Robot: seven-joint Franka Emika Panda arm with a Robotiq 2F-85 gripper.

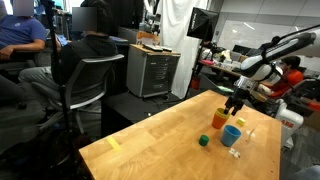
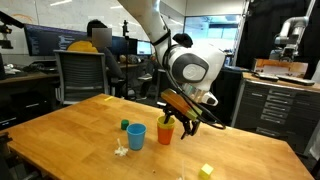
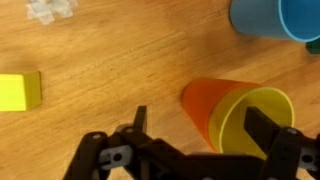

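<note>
An orange cup with a yellow inside (image 2: 165, 134) stands upright on the wooden table beside a blue cup (image 2: 137, 134). My gripper is open in the wrist view. One of its fingers (image 3: 262, 128) overlaps the mouth of the orange cup (image 3: 203, 100), while the other finger appears over bare wood to the left of the cup. Nothing shows held between them. How high the fingertips are above the rim is hard to tell. In exterior view 1, the gripper (image 1: 232, 105) is at the orange cup's right side.
A small green object (image 1: 204, 140) lies near the cups. A yellow block (image 2: 206, 171) and a crumpled clear piece (image 2: 121, 150) are also on the table. Its left part is bare. Chairs and seated people are beyond the table.
</note>
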